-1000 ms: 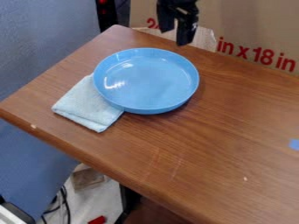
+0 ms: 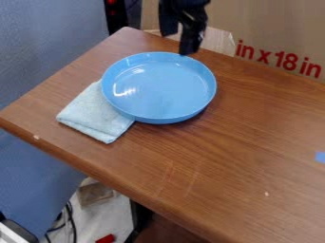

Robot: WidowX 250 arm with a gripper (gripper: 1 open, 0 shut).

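Observation:
A round light-blue plate [image 2: 158, 87] lies on the wooden table, partly over a folded pale-blue cloth [image 2: 91, 116] at its left. My black gripper [image 2: 181, 40] hangs at the top centre, above and behind the plate's far rim. It is dark and small in the frame, so I cannot tell whether it is open or shut.
The wooden table [image 2: 254, 161] is mostly clear to the right and front, with a small blue patch at its right edge. A cardboard sheet with red print [image 2: 279, 59] stands behind. The table's left edge drops toward a blue surface and cables.
The gripper has shifted slightly left over the last second. The plate and cloth look unchanged.

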